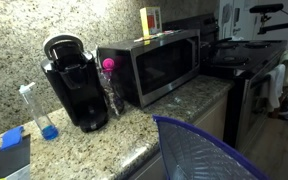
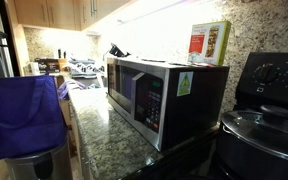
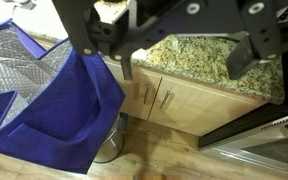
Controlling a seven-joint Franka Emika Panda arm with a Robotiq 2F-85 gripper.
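My gripper appears at the top of the wrist view, open, its two dark fingers wide apart and nothing seen between them. Below and to its left is a blue bag point(image 3: 69, 135) with a silvery quilted lining. In exterior view 1 the bag's pale lining and blue rim point(image 1: 199, 150) fill the lower right, in front of the counter. Exterior view 2 has the blue bag point(image 2: 24, 115) at the left, above a bin. The gripper cannot be made out in either exterior view.
On the granite counter point(image 1: 134, 140) stand a black coffee maker point(image 1: 74, 85), a bottle with blue liquid point(image 1: 41, 115) and a microwave point(image 1: 159, 68) with a box point(image 2: 208, 42) on top. A stove with a dark pot point(image 2: 264, 135) adjoins it. Wooden cabinet doors point(image 3: 174, 100) lie below.
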